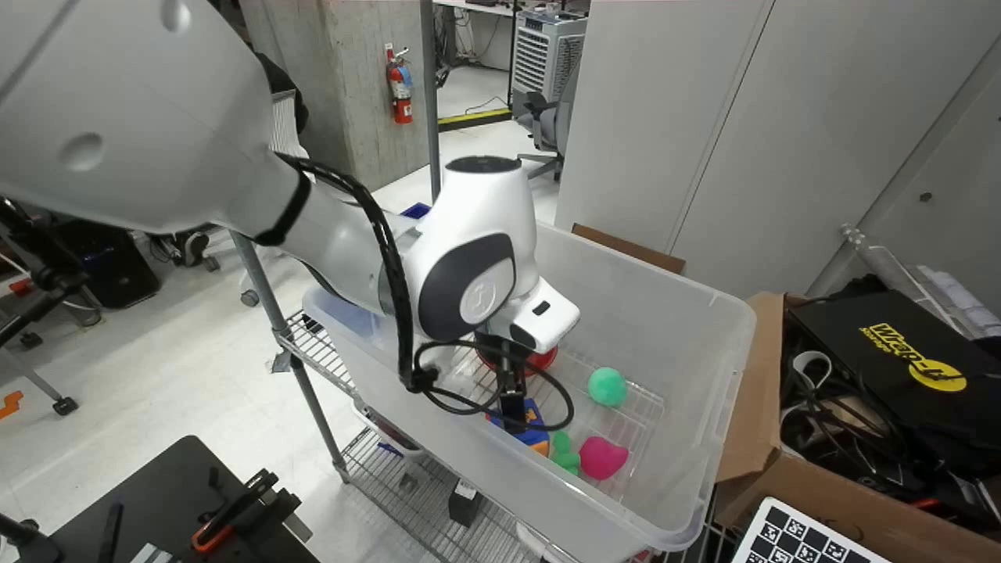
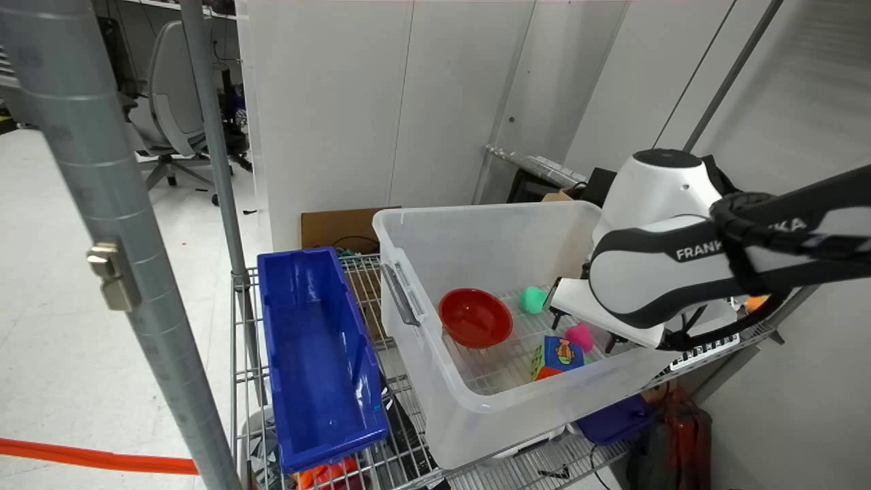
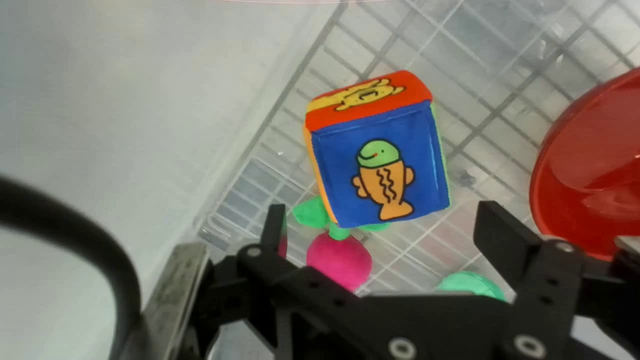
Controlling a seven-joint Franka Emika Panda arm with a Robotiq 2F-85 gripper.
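With nothing between its fingers, my gripper is open above the clear plastic bin (image 2: 490, 401). A soft picture cube (image 3: 381, 162) lies on the bin floor, its blue fish face turned up toward the wrist camera. Beyond the fingertips and apart from them, it sits nearer the bin's side wall than the red bowl (image 3: 594, 174). A pink toy with green leaves (image 3: 340, 262) lies against or just beside the cube, partly hidden by the gripper in the wrist view. The green ball (image 2: 533, 299) rests farther toward the back wall.
A blue tray (image 2: 314, 359), empty inside, stands on the wire shelf beside the bin. On the bin's other side is an open cardboard box (image 1: 844, 488) holding cables and a black case. The bin's upright walls surround the gripper's working space.
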